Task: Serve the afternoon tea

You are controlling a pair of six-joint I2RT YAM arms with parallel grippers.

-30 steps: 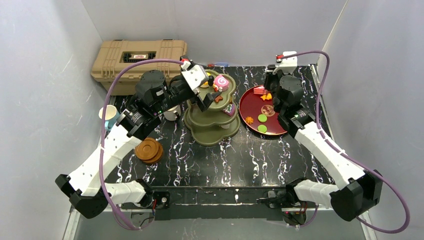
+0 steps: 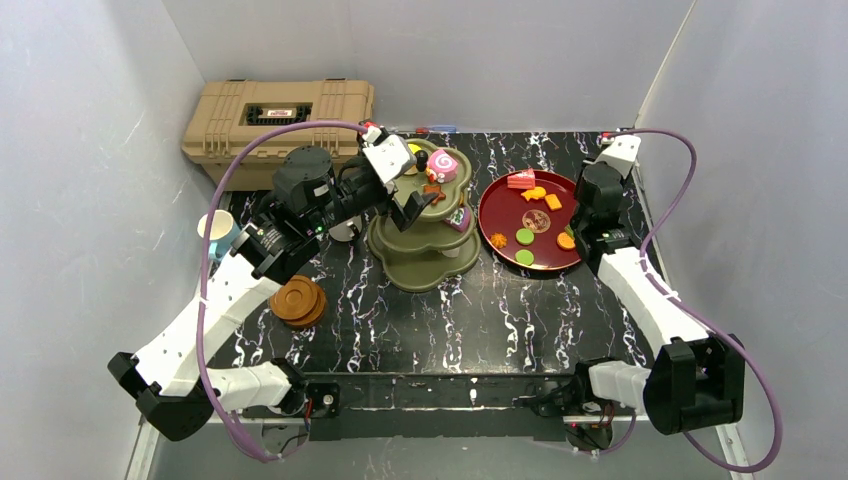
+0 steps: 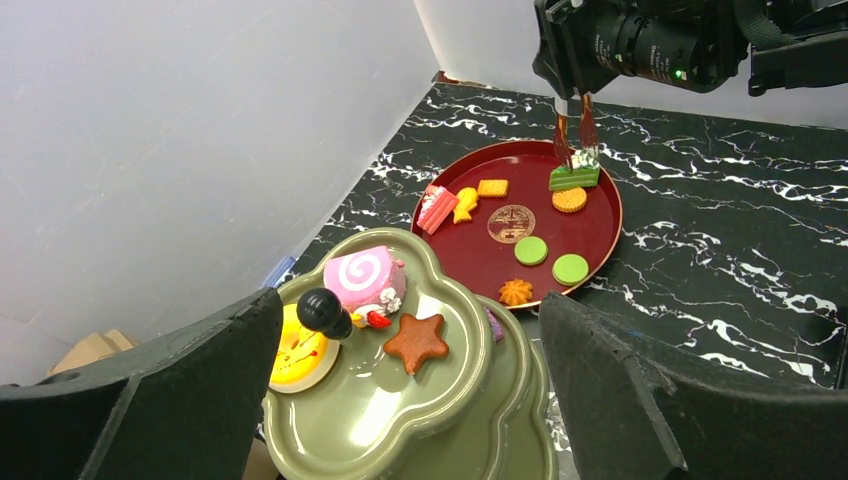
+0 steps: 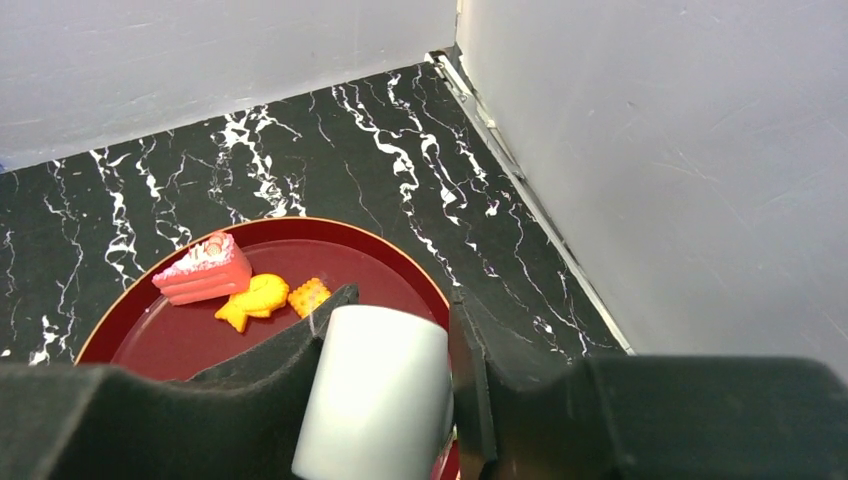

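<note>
A red tray (image 2: pixel 498 232) carries a pink cake slice (image 4: pixel 207 270), a fish biscuit (image 3: pixel 465 204), green discs (image 3: pixel 531 250) and a green cake slice (image 3: pixel 574 178). My right gripper is closed around a white-ended tool (image 4: pixel 378 390). In the left wrist view, two thin brownish prongs (image 3: pixel 588 125) of that tool reach down to the green slice; whether they grip it I cannot tell. My left gripper is open by the green tiered stand (image 3: pixel 455 385), whose top tier bears a pink swirl cake (image 3: pixel 366 280), a yellow treat (image 3: pixel 298 350) and a brown star (image 3: pixel 416 342).
Wooden coasters (image 2: pixel 298 300), a blue cup (image 2: pixel 220 233) and a white mug (image 2: pixel 345 229) are on the left. A tan case (image 2: pixel 275 105) stands at the back left. Walls border the back and right. The front middle of the marbled table (image 2: pixel 450 330) is clear.
My right arm has shifted right and toward the front, uncovering more of the tray's back and right side. The left arm has sunk a little beside the stand.
</note>
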